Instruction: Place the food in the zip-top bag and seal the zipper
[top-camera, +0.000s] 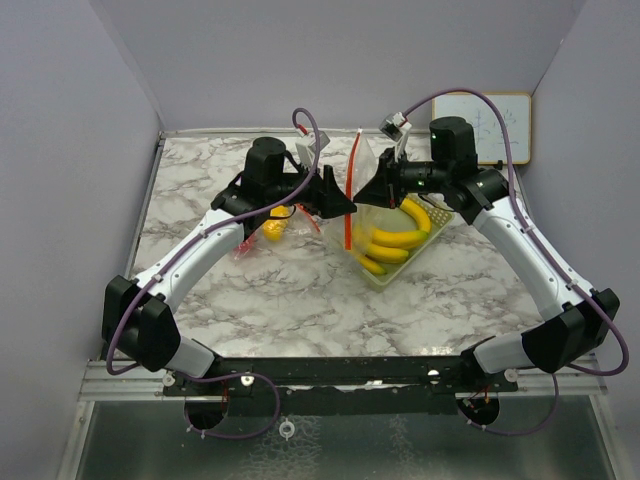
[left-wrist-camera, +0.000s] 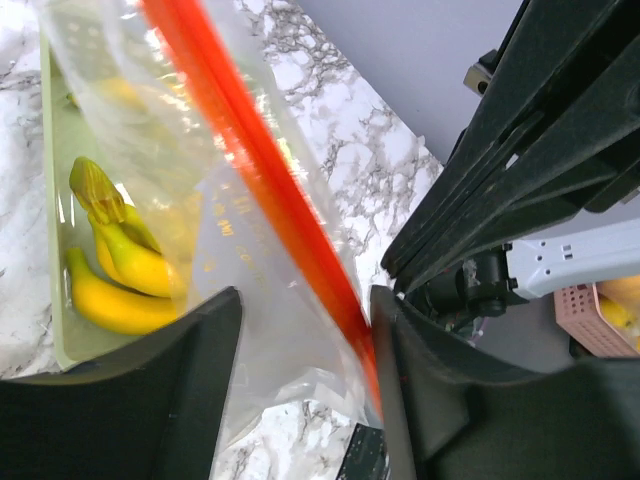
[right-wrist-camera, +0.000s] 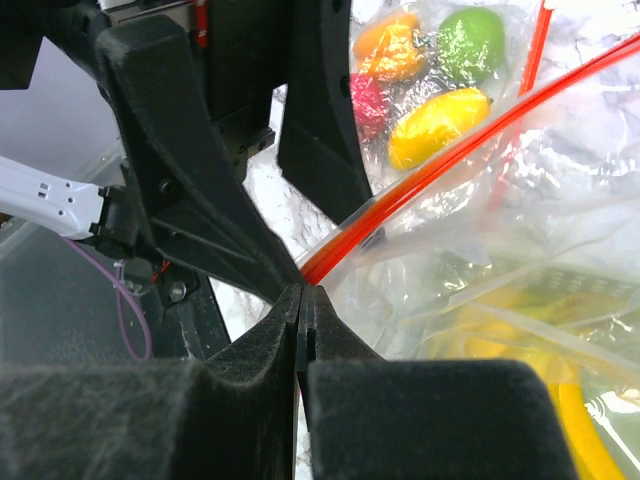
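A clear zip top bag with a red zipper strip (top-camera: 348, 232) stands upright beside and partly over bananas (top-camera: 398, 240) in a pale green tray (top-camera: 385, 287). My left gripper (top-camera: 350, 207) reaches the strip from the left. In the left wrist view its fingers (left-wrist-camera: 215, 320) stand apart, with the bag's zipper edge (left-wrist-camera: 275, 205) between them and close to the right-hand finger. My right gripper is shut, its tips at the bag's edge. Whether film is pinched between those tips cannot be made out.
Left of the tray lies another clear bag with colourful food (right-wrist-camera: 440, 125) and a red strip. A small whiteboard (top-camera: 483, 125) stands at the back right. The front of the marble table (top-camera: 285, 310) is free.
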